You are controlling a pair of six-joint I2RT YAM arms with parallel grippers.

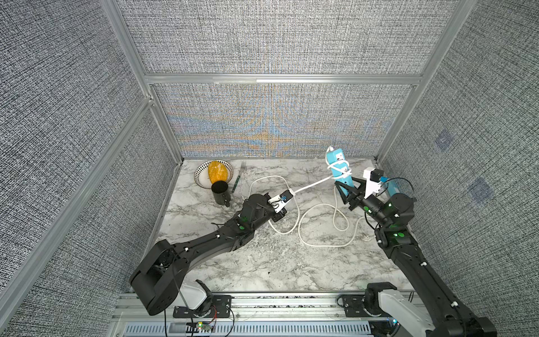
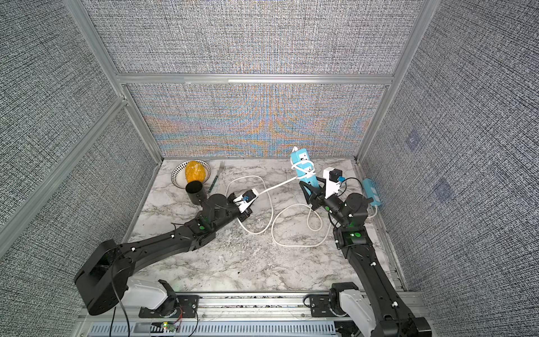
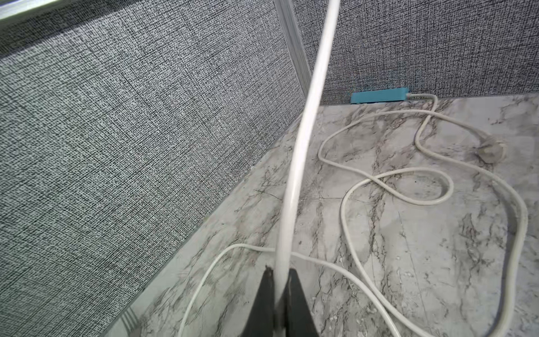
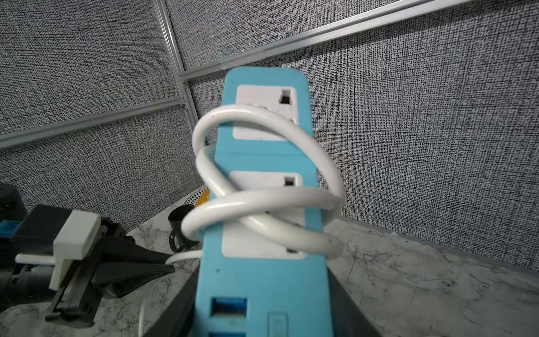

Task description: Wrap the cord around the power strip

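Raised above the table at the right, the light blue power strip [image 4: 264,286] is held at its lower end, with my right gripper [image 1: 347,193] shut on it. Loose turns of white cord [image 4: 264,207] loop around its middle and cross over its sockets. From there a taut stretch of cord [image 3: 306,129] runs to my left gripper, which is shut on it left of the strip. More cord [image 1: 328,245] lies in wide loops on the table. A white plug [image 3: 492,151] rests on the table in the left wrist view.
A second blue block [image 2: 370,192] with a cord sits by the right wall. At the back left are a patterned bowl [image 1: 197,178] with an orange item, a black mug [image 1: 220,193] and a fork [image 1: 238,177]. The front middle of the table is clear.
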